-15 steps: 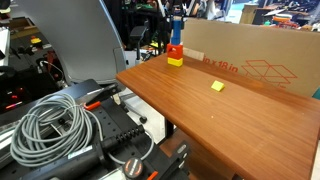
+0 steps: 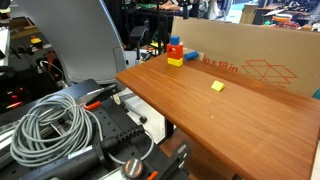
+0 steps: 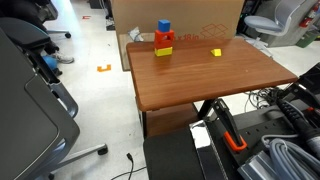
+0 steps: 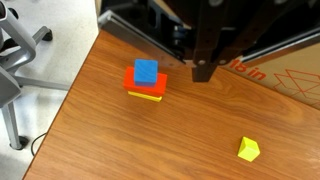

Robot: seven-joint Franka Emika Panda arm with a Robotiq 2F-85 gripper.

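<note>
A stack stands on the wooden table near its far edge. On top is a blue block (image 4: 146, 71), in the middle a red block (image 2: 175, 50), and at the bottom a yellow block (image 3: 163, 51). Apart from the stack lies a single small yellow block (image 4: 248, 149). My gripper is shut with nothing visible between its fingers, and it hangs above the table beside the stack in the wrist view. Only its lower end shows at the top of exterior view 1. In exterior view 2 I cannot see it.
A cardboard panel (image 2: 250, 55) rises along the back of the table (image 2: 225, 110). A small blue item (image 2: 193, 56) lies behind the stack. Much of the tabletop is bare. Coiled grey cable (image 2: 50, 130) lies off the table's near side.
The gripper was down at the blue block a second ago and has risen clear of it. The blue block stays on top of the red one.
</note>
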